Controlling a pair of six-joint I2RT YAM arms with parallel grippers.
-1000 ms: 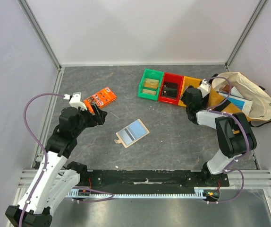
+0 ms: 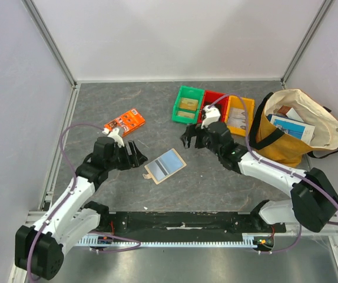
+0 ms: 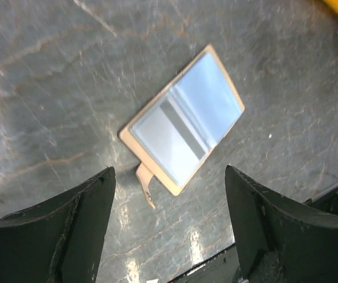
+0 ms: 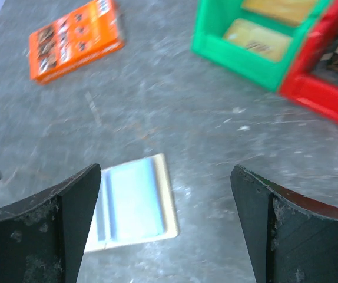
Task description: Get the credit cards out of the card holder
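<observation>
The card holder, a flat tan-edged piece with pale blue and grey panels and a small tab, lies on the dark floor mat between the grippers; in the left wrist view the card holder sits centred between the fingers. My left gripper hangs just to its upper left, apart from it, fingers spread and empty. My right gripper is open above and right of the holder, nothing between its fingers; its wrist view shows the holder's blue panel low between them.
At the back are green, red and yellow bins. An orange box lies at back left, a yellow tote bag at the right. The mat around the holder is clear.
The right arm has moved left from the yellow bin and bag toward the card holder. The left arm has shifted right and down toward it.
</observation>
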